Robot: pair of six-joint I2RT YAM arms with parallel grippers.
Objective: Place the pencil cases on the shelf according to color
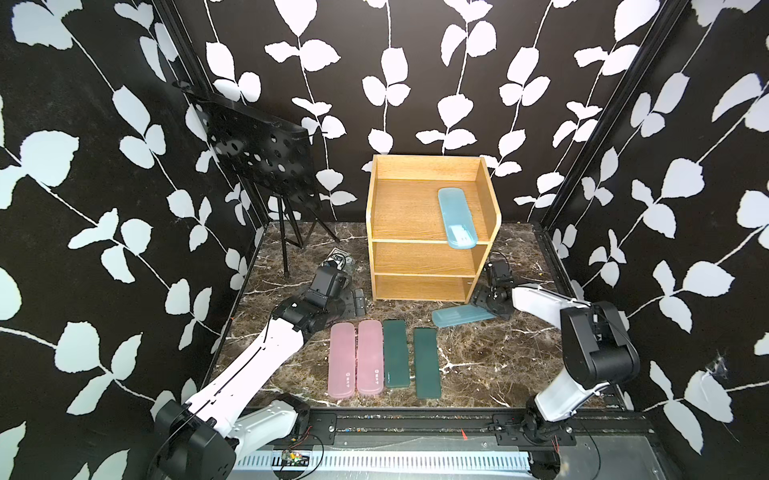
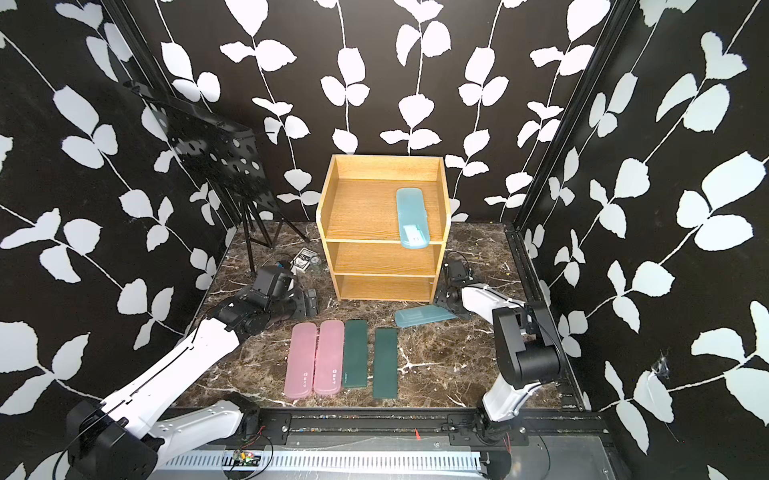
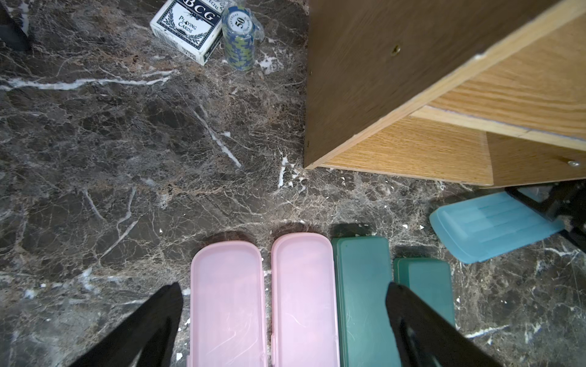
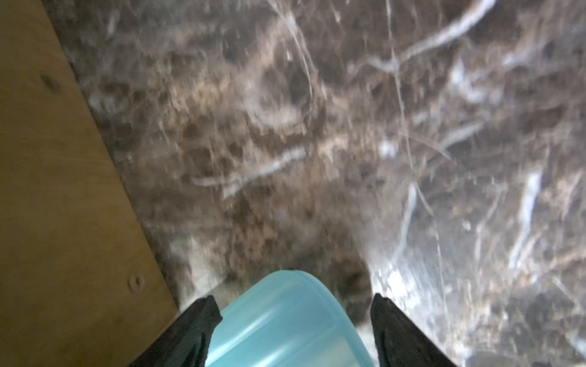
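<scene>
One light-blue pencil case (image 1: pixel 456 214) rests on the wooden shelf's top board. Another (image 1: pixel 458 315) lies on the table at the shelf's right front, with my right gripper at its end, fingers apart on either side of it; contact is unclear. Two pink cases (image 1: pixel 342 360) (image 1: pixel 370 357) and two dark green cases (image 1: pixel 395 352) (image 1: pixel 426 361) lie side by side in front. My left gripper hovers above them on the left, open, with nothing held between its fingers.
The wooden shelf (image 1: pixel 424 285) has empty middle and bottom levels. A black stand (image 1: pixel 285 240) is at back left, with playing cards (image 3: pixel 186 27) and a chip stack (image 3: pixel 239 42) beside the shelf. The front right table is clear.
</scene>
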